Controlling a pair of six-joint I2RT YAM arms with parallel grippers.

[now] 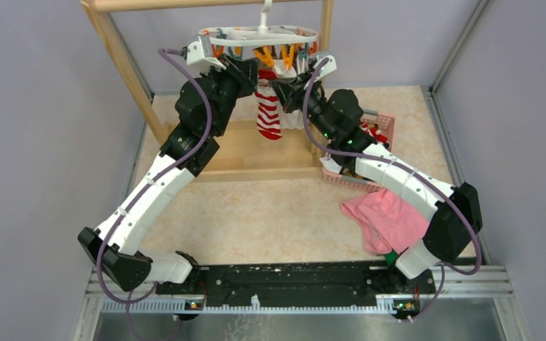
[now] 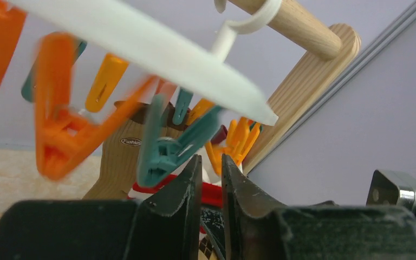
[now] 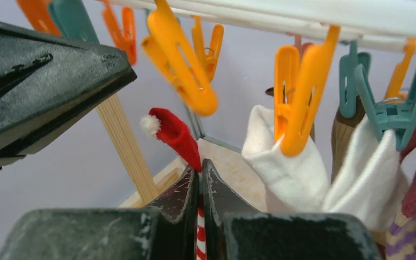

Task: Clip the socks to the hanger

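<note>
A red-and-white striped sock (image 1: 268,114) hangs below the round white hanger (image 1: 259,39). My right gripper is shut on the sock just below its red cuff (image 3: 176,132), which stands up above the fingertips toward a yellow-orange clip (image 3: 187,70). That clip is apart from the cuff. My left gripper is slightly open, with a gap between its fingers; the sock's red cloth (image 2: 211,194) shows behind them. In the right wrist view, one dark left finger (image 3: 59,86) reaches in from the left, near the clip.
A white sock (image 3: 290,176) hangs from another orange clip (image 3: 303,97), with more socks to its right. The wooden frame (image 1: 124,64) surrounds the hanger. A pink basket (image 1: 355,181) holds socks, and a pink cloth (image 1: 387,220) lies in front of it.
</note>
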